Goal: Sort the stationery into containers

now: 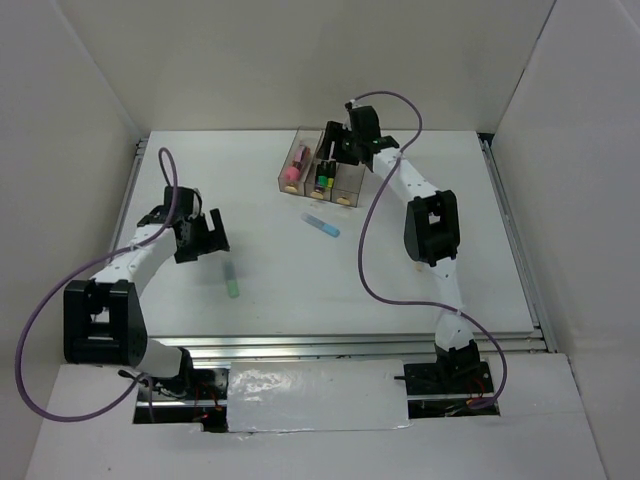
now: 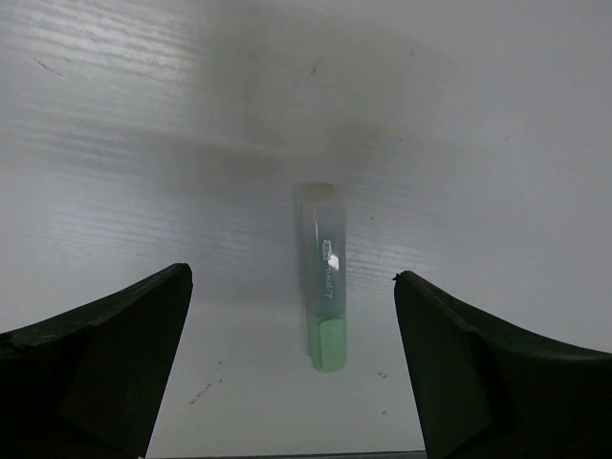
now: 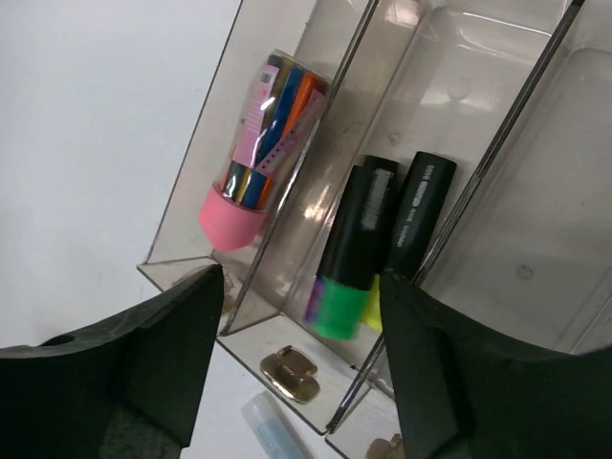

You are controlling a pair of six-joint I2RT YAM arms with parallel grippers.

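A clear three-part box (image 1: 282, 183) stands at the back. Its left compartment holds a pink-based tube of coloured pencils (image 3: 263, 143). In the middle compartment, a black marker with a green end (image 3: 356, 249), slightly blurred, is with other black markers (image 3: 421, 215) showing yellow and purple ends. Over that compartment my right gripper has its fingers apart, nothing held between them. A clear case with a green end (image 2: 327, 268) lies on the table, between and below the spread fingers of my open left gripper. In front of the box lies a blue case (image 1: 321, 225).
The box's right compartment (image 3: 550, 201) looks empty in the right wrist view. Thin upright dividers (image 3: 497, 143) separate the compartments. Bare white table (image 1: 290, 280) surrounds the two loose cases. Side walls stand left and right.
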